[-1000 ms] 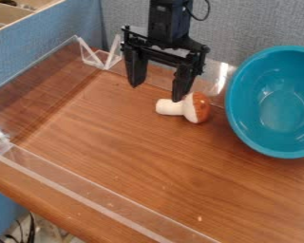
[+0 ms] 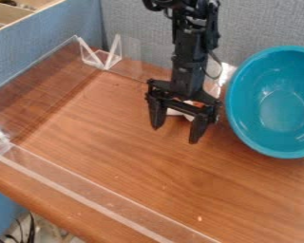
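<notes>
My black gripper [image 2: 178, 118] is open and low over the wooden table, its fingers coming down around a small white object [image 2: 177, 111] that was orange at one end in earlier frames and is now mostly hidden behind the gripper. A large turquoise bowl [image 2: 270, 112] lies just to the right of it, against the back wall.
Clear plastic edging with white corner braces [image 2: 102, 59] borders the wooden table [image 2: 91, 142]. A padded grey wall [image 2: 132, 28] stands behind, with a wooden box at the top left. The left and front of the table are clear.
My gripper has come down and slightly forward from above onto the white and orange object, which is now largely covered.
</notes>
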